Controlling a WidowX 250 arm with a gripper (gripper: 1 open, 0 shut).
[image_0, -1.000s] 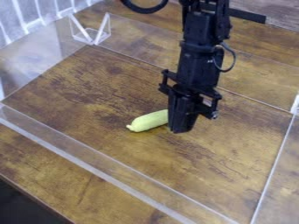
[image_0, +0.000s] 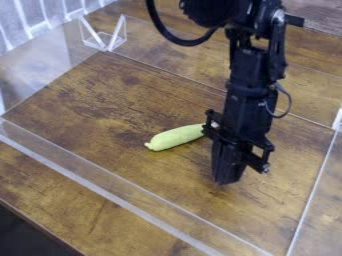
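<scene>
The black robot gripper (image_0: 227, 170) hangs low over the wooden surface, just right of a pale green, elongated vegetable-like object (image_0: 174, 138). Its fingertips point down near the wood. Whether the fingers are open or shut is hard to tell from this angle. The green object lies on the surface, its right end close to or behind the gripper.
Clear plastic walls (image_0: 94, 182) enclose the wooden workspace. A white triangular bracket (image_0: 102, 40) stands at the back left, by a white railing. The left and front parts of the enclosed wood are clear.
The gripper has moved down in the view and a little to the right, toward the near side. The green object lies where it was.
</scene>
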